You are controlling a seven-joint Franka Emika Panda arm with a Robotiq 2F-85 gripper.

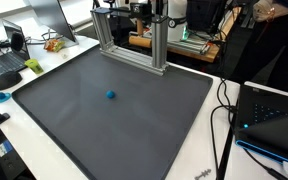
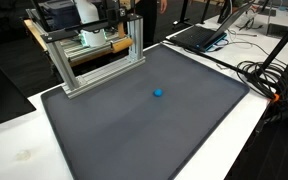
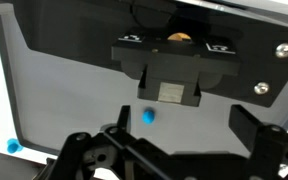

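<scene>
A small blue object lies by itself on the dark grey mat. From the other side, the same blue object sits toward the back part of the mat. Looking down in the wrist view, the blue object shows between the two dark fingers, nearer the left one, and well below them. My gripper is open, its fingers wide apart and holding nothing. In the exterior views I cannot clearly make out the fingertips.
A metal profile frame stands along one edge of the mat. On the white table beyond the mat are a laptop, a yellow item and another blue item. Cables lie past one mat edge. Most of the mat is bare.
</scene>
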